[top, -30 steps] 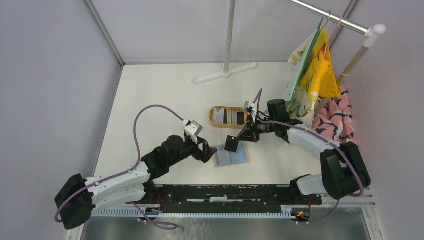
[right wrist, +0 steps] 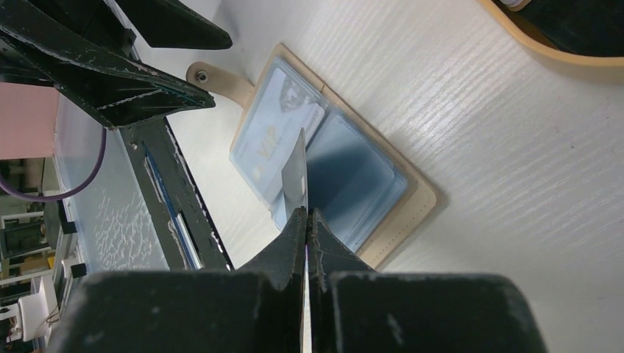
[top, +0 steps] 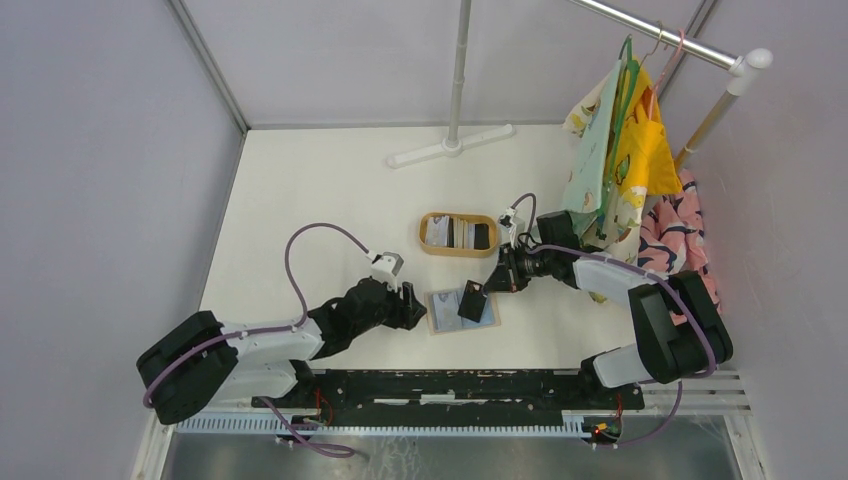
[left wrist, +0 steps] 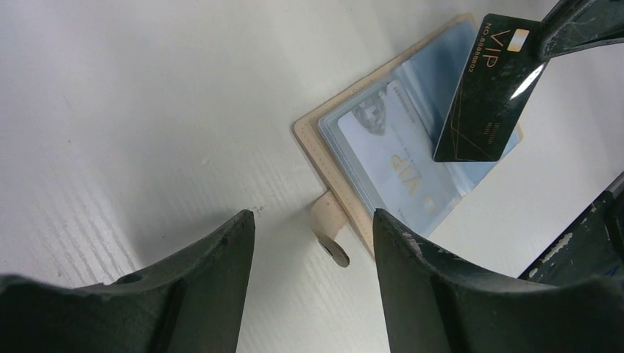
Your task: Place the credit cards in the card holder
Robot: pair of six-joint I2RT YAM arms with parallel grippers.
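A black VIP card (left wrist: 489, 95) is pinched at its corner by my right gripper, which is shut on it. Tilted, the card hangs over the right, blue-tinted side of the open card holder (left wrist: 316, 143). In the right wrist view the card shows nearly edge-on; I cannot tell whether its lower edge touches the holder. A silver card (right wrist: 276, 136) lies under the clear pocket on the holder's left side. My left gripper stands open at the holder's left edge, with the strap (left wrist: 327, 213) showing between its fingers.
Behind the holder sits a tan box (top: 458, 252) with several cards inside. Hanging cloth bags (top: 640, 150) and a rack crowd the back right. White table (top: 300, 200) lies clear at the left and back.
My right gripper has lowered the black card and shifted it slightly right, over the holder's right side. My left gripper has come down close to the holder's left edge and its fingers are a little narrower.
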